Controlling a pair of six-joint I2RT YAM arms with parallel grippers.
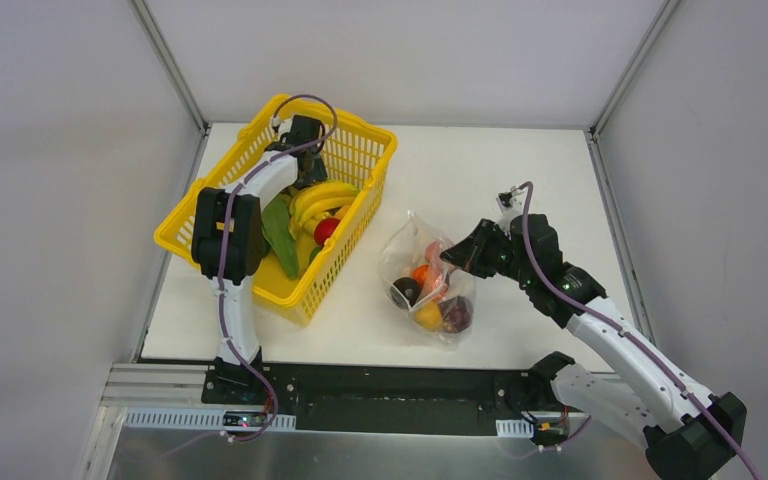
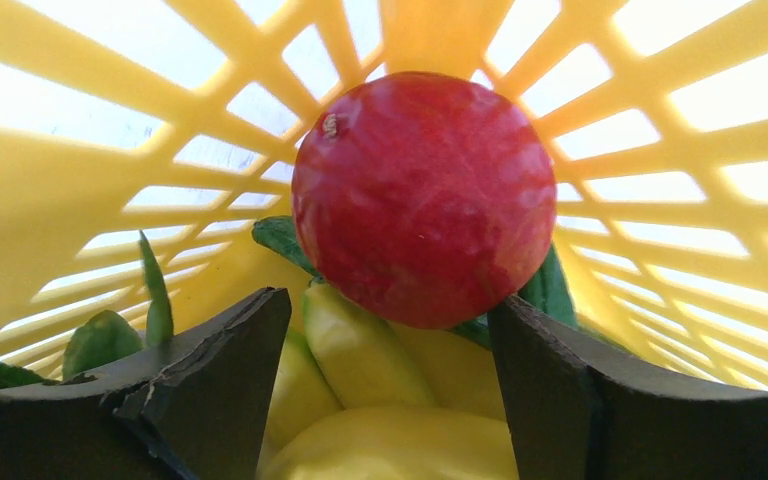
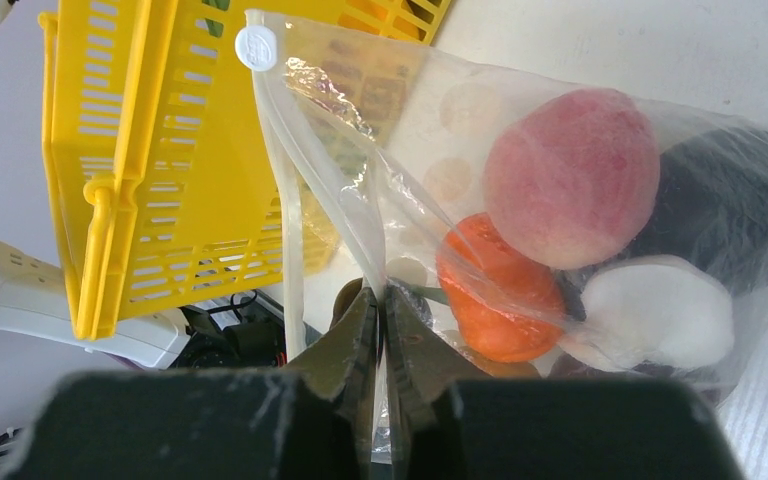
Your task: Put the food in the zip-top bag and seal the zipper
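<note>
Inside the yellow basket (image 1: 322, 280), my left gripper is open around the lower edge of a red apple-like fruit (image 2: 423, 195), with bananas (image 1: 322, 200) and greens below. The clear zip bag (image 1: 415, 250) lies on the table holding several foods, among them a pink fruit (image 3: 570, 170), an orange one (image 3: 500, 305) and dark ones. My right gripper is at the bag's opening, its fingertips close together on the zipper strip and plastic; the white slider (image 3: 256, 46) shows above them.
The basket fills the left of the white table, beside the bag. Free table lies behind and right of the bag. Walls enclose the sides and back.
</note>
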